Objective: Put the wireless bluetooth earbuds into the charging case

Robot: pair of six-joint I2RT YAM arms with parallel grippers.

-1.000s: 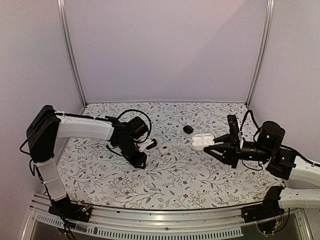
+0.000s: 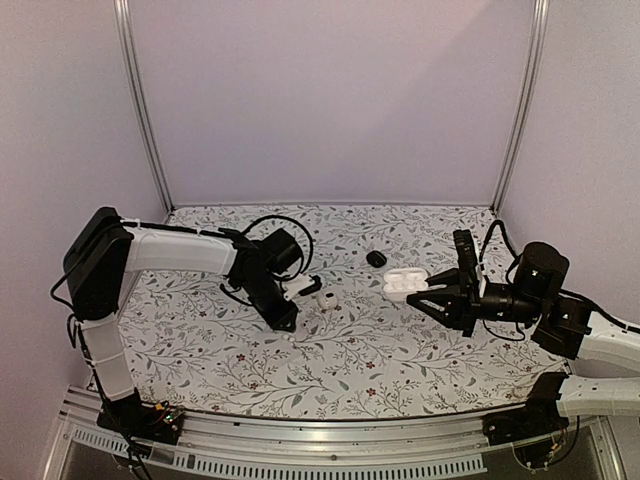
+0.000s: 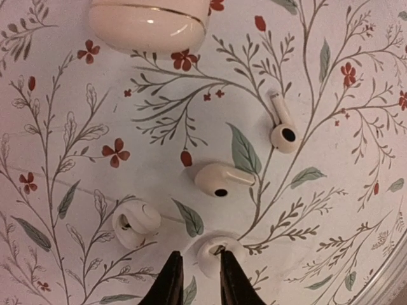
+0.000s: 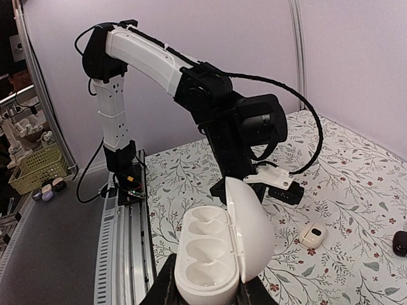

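In the left wrist view, two white earbuds lie on the floral surface, one (image 3: 213, 181) at the middle and one (image 3: 285, 136) to its upper right. Two more small white pieces (image 3: 137, 222) lie lower, their identity unclear. My left gripper is above them, fingers apart, holding nothing visible. My right gripper (image 2: 425, 300) holds the open white charging case (image 4: 206, 254) in the air, its empty compartments facing up.
A closed white case (image 4: 312, 235) sits near the middle of the surface, with a black case (image 2: 376, 259) behind it. Free surface lies in front and at the back.
My left arm has shifted slightly right and toward the back over the last second. The right arm and the charging case are unchanged.
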